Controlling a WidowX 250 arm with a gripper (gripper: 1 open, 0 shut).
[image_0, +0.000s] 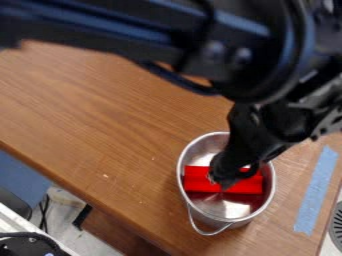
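A metal bucket (194, 206) with a wire handle stands on the wooden table. Inside lies a red block (202, 180), partly covered by my black gripper (241, 170), which reaches down over the bucket's mouth. Its fingers are spread, and one dips over the red block; whether they touch it I cannot tell. The arm fills much of the upper view.
Bare table (94, 110) spans the left. A strip of blue tape (314, 190) runs along the right, beside a white object (334, 230) at the edge. Cables and dark equipment sit at the lower left.
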